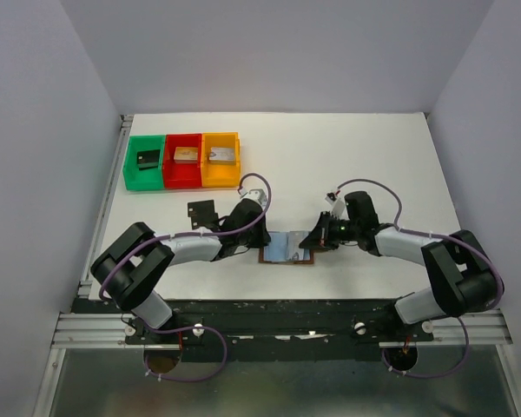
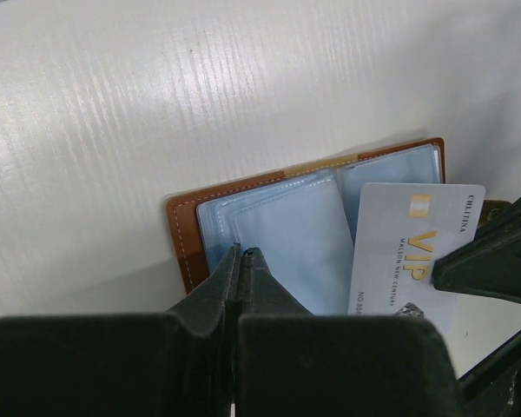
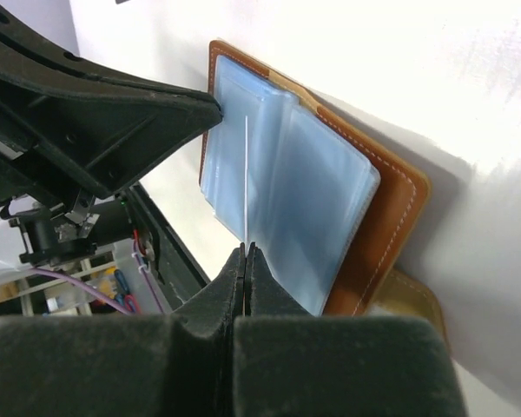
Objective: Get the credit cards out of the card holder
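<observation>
The brown card holder (image 1: 287, 261) lies flat on the table, its pale blue sleeves (image 2: 317, 230) spread open. My right gripper is shut on a silver VIP card, which the right wrist view shows nearly edge-on. This card stands over the right-hand sleeve; whether its lower end is still inside a pocket cannot be told. At the holder's left side, my left gripper has its fingertips together over the sleeve edge. Whether they pinch or only press the sleeve is unclear.
Green (image 1: 144, 179), red (image 1: 181, 179) and orange (image 1: 220, 177) boxes stand at the back left, each with a card or block inside. Dark cards (image 1: 201, 208) lie in front of them. The back right of the table is bare.
</observation>
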